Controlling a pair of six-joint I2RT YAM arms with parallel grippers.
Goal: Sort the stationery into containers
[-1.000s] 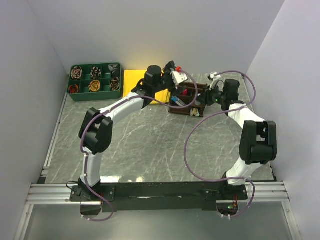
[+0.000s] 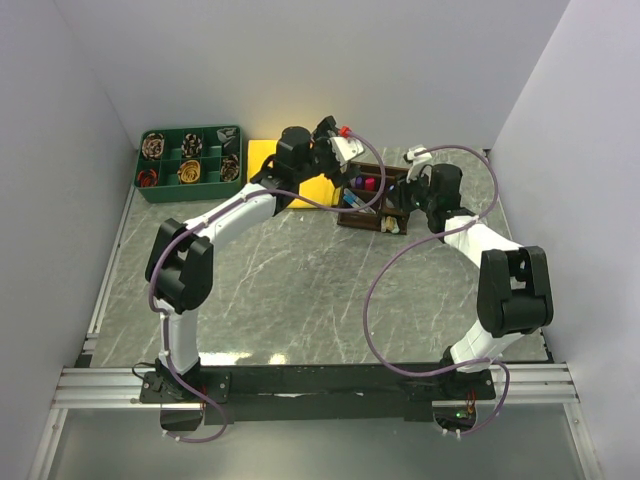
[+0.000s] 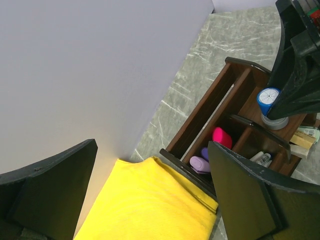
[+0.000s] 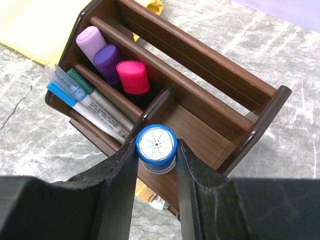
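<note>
The dark wooden organizer (image 4: 200, 115) holds pink (image 4: 133, 77), purple (image 4: 107, 62) and lilac (image 4: 91, 41) markers in one compartment, and several pens (image 4: 100, 111) in another. Over its bare right-hand compartment, my right gripper is shut on an upright blue-and-white stick (image 4: 156, 144) with a round white top. A grey disc-shaped base (image 3: 275, 123) shows under the stick; whether it touches the compartment floor I cannot tell. My left gripper stands open at the organizer's left end, nothing between its fingers, above the edge of the yellow cloth (image 3: 150, 200).
A green divided box (image 2: 190, 165) with coiled items stands at the back left. Erasers (image 3: 304, 140) lie in the organizer's front slot. Both arms are at opposite ends of the organizer; the front of the table (image 2: 290, 290) is clear.
My right gripper has come left and in over the organizer's right-hand compartment. The left gripper has shifted a little to the left, away from it.
</note>
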